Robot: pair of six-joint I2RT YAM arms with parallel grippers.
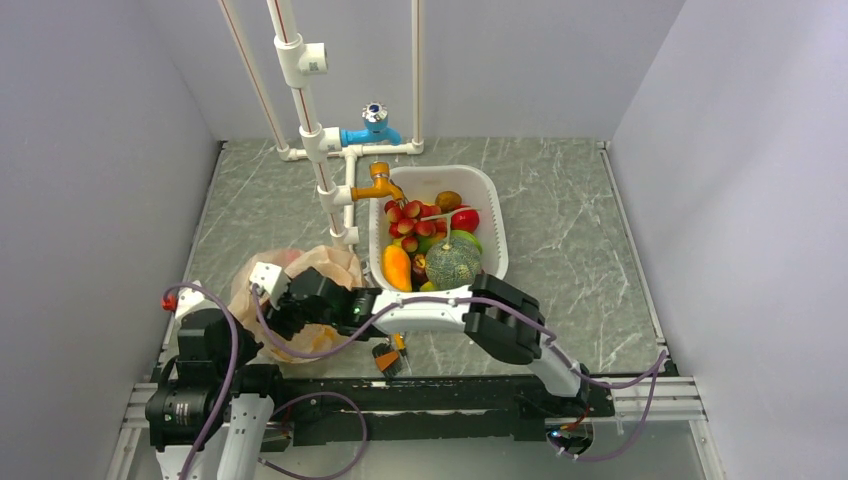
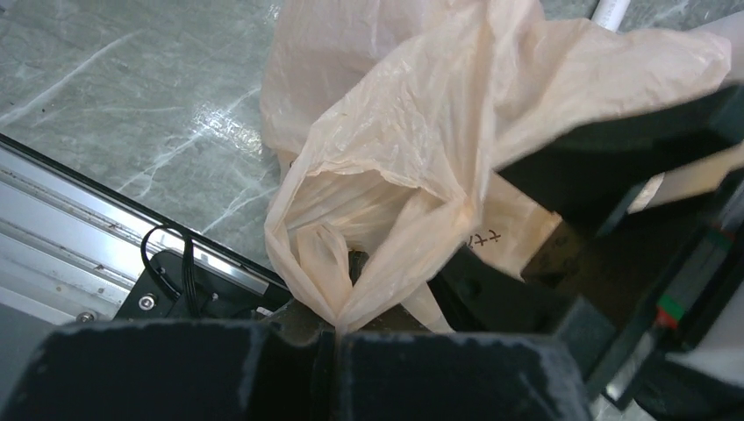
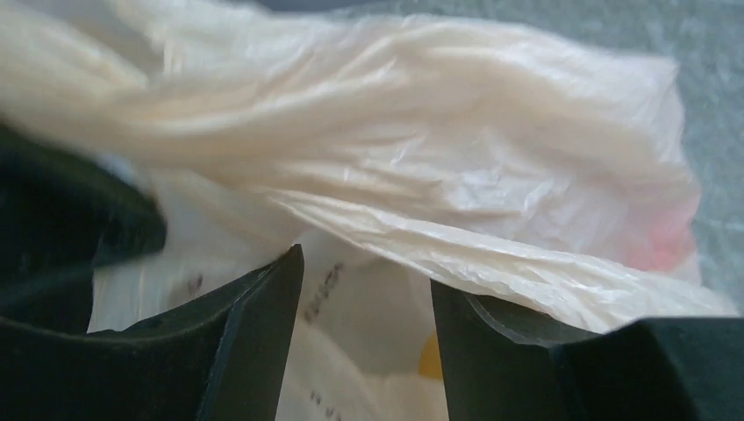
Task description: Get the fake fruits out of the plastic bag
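The thin beige plastic bag (image 1: pixel 340 262) lies at the left of the counter, its mouth held up and partly spread. In the left wrist view its rim gathers into my left gripper, shut on that fold. Inside the bag's opening, my right gripper stands partly open with its fingers apart. No fruit shows between them. Close to the right-hand finger (image 3: pixel 456 351) is a yellow-orange patch (image 3: pixel 429 358) inside the bag. A reddish patch (image 3: pixel 660 241) glows through the plastic farther right. Folds and my right hand hide most of the contents.
A white basket (image 1: pixel 500 262) holding several fake fruits stands at centre, partly behind my right forearm. White pipes with an orange tap (image 1: pixel 380 188) rise beside it. A small brush (image 1: pixel 386 358) lies near the front edge. Counter to the right is clear.
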